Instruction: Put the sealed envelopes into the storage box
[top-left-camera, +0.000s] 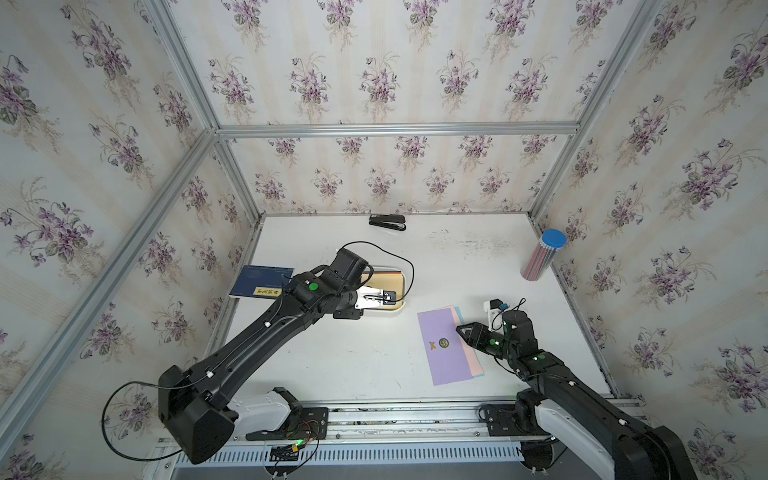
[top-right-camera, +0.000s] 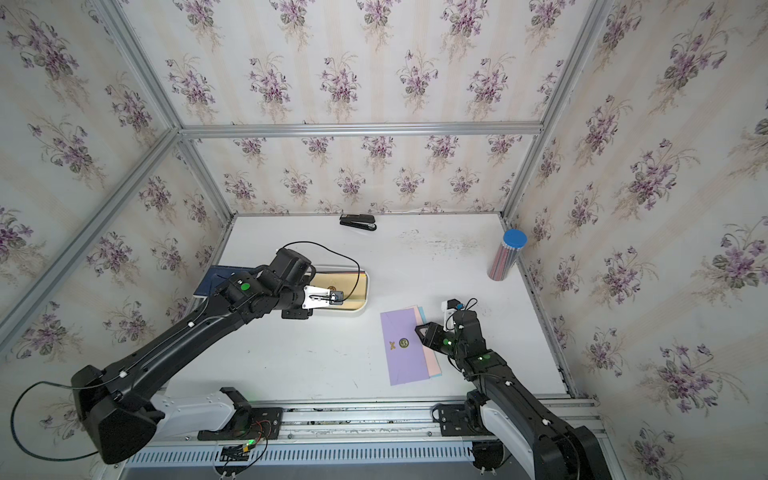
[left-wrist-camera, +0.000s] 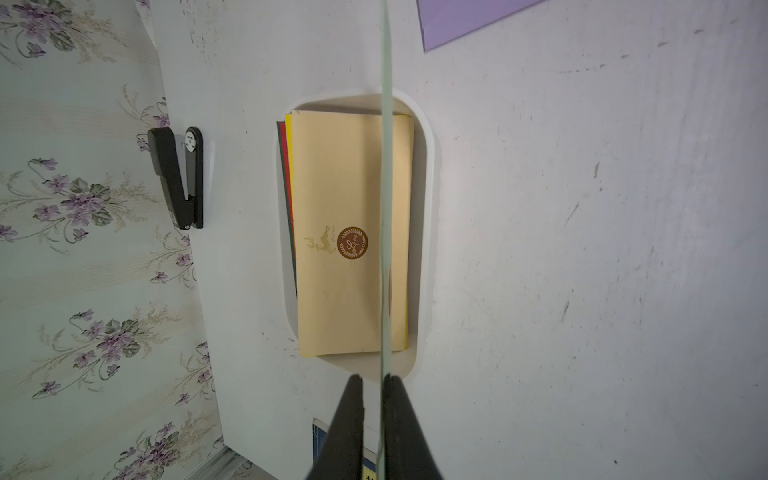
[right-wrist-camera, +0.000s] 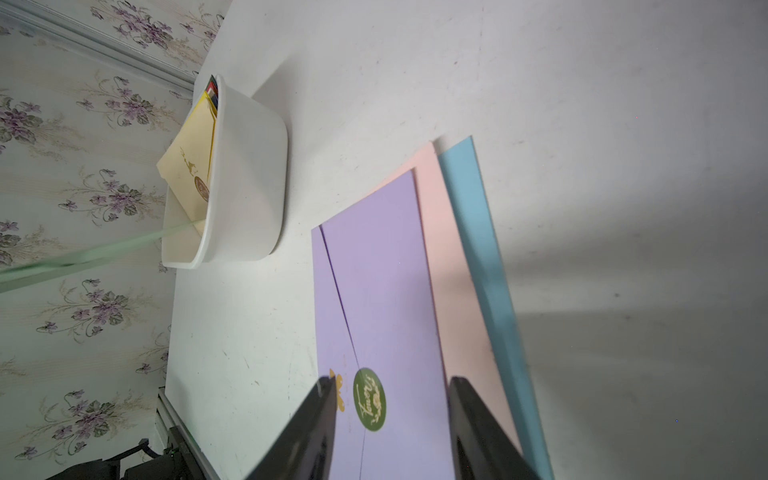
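A pale green envelope (left-wrist-camera: 386, 200) is pinched edge-on in my shut left gripper, which is high over the white storage box (left-wrist-camera: 429, 200). From the right wrist view the green envelope (right-wrist-camera: 88, 257) crosses the box's opening; I cannot tell whether its edge is inside. A tan envelope (left-wrist-camera: 336, 296) with a brown seal tops several others in the box. On the table a purple envelope (top-left-camera: 441, 364) overlaps a pink one (right-wrist-camera: 448, 264) and a blue one (right-wrist-camera: 480, 232). My right gripper stands open above the purple envelope, nothing between its fingers.
A black stapler (top-left-camera: 387, 221) lies at the back edge. To the left is a dark blue booklet (top-left-camera: 257, 280), and a blue-lidded canister (top-left-camera: 544, 256) stands at the right. Table between the box and front edge is bare.
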